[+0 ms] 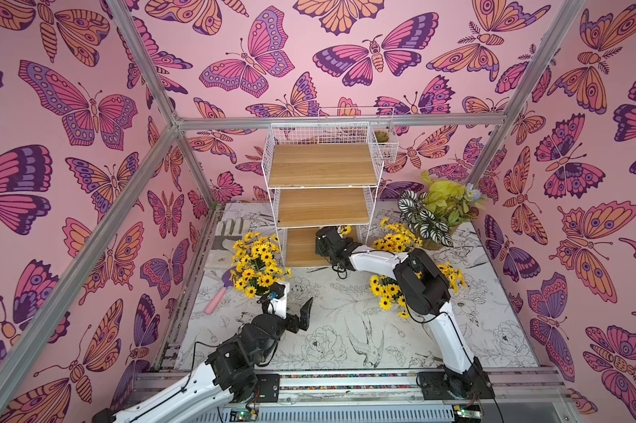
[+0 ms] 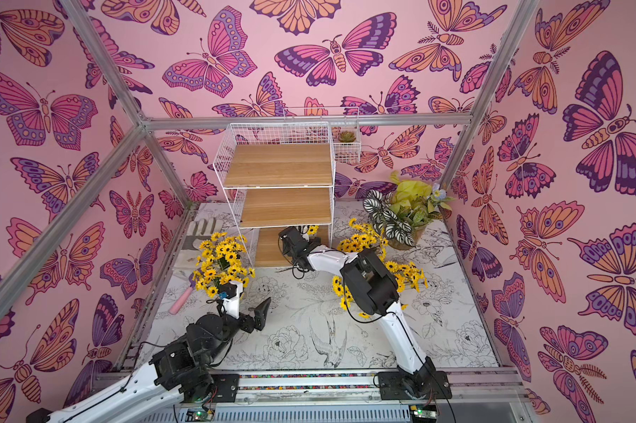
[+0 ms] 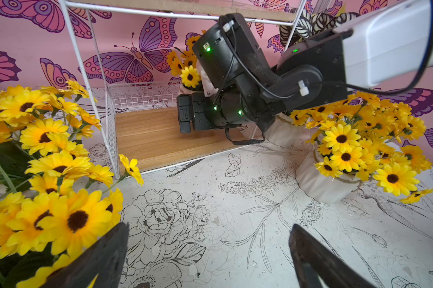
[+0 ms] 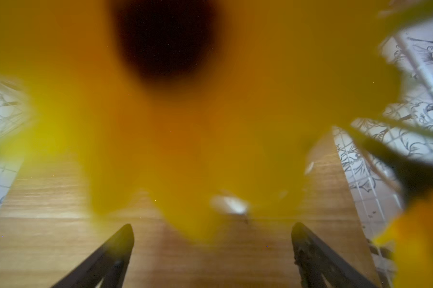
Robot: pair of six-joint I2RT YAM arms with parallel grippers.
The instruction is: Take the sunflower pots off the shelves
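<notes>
My right gripper is inside the bottom shelf (image 3: 149, 144), open, with a blurred sunflower head (image 4: 202, 120) close above its fingers. Behind it in the left wrist view, a sunflower pot (image 3: 190, 75) stands on that shelf, largely hidden by the arm. My left gripper stands open over the table at front left, nothing between its fingers, beside a bunch of sunflowers (image 1: 256, 262). Two more sunflower pots (image 3: 326, 184) stand on the table right of the rack. The upper shelves (image 1: 321, 165) are bare.
A leafy potted plant (image 1: 437, 215) stands at the back right. A small plant (image 2: 346, 136) sits in a wire basket at the rack's top right. A pink-handled tool (image 1: 215, 301) lies at the left. The front middle of the table (image 1: 360, 331) is clear.
</notes>
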